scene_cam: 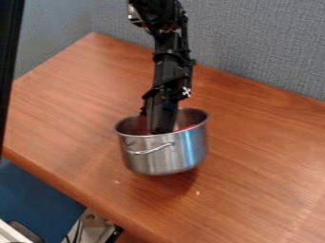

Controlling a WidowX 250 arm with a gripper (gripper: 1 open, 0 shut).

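A steel pot (178,152) with a wire side handle stands on the wooden table. The black arm comes down from the top, and its gripper (160,124) reaches inside the pot. The fingertips are hidden by the pot's wall, so their grip cannot be seen. Something red shows at the bottom of the opening, too little to identify.
The wooden table (260,166) is bare around the pot, with wide room to the right and behind. Its left front edge runs close to the pot, with cables below. A grey partition (260,47) stands along the back.
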